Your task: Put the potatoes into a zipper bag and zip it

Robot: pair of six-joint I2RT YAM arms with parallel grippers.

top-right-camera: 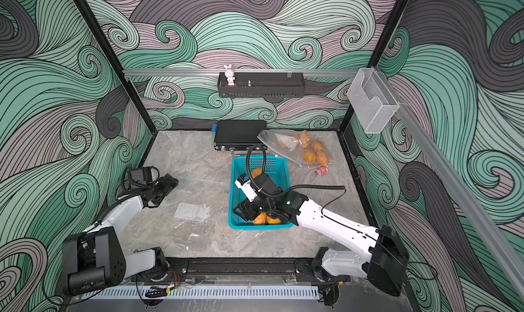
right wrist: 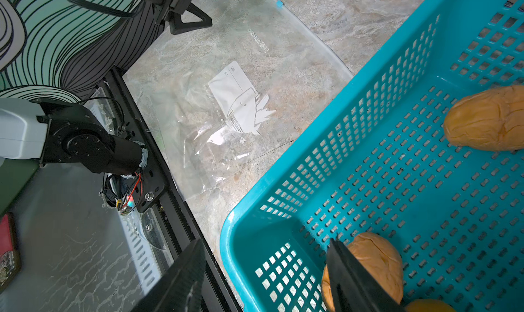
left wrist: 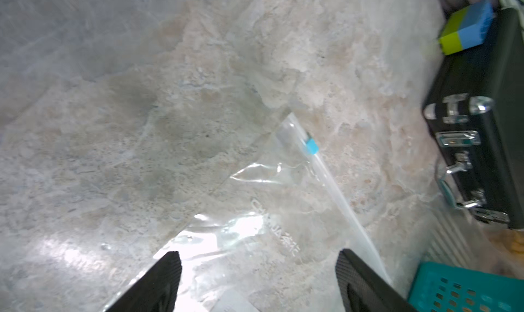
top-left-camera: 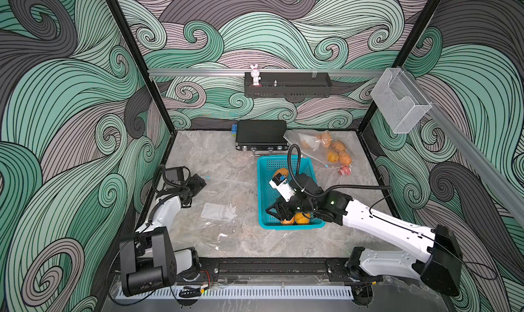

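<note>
An empty clear zipper bag (left wrist: 283, 203) with a blue slider (left wrist: 311, 145) lies flat left of the teal basket (right wrist: 327, 148), a white patch (right wrist: 229, 88) showing on it. My left gripper hangs open over the bag, nothing between its fingers. My right gripper is open at the basket's near-left part, beside potatoes (right wrist: 371, 263); another potato (right wrist: 483, 118) lies farther along the basket.
A black case (top-left-camera: 261, 129) stands at the back. A filled clear bag (top-right-camera: 310, 151) of potatoes lies at back right, a red item (top-right-camera: 321, 170) beside it. The back-left table is clear.
</note>
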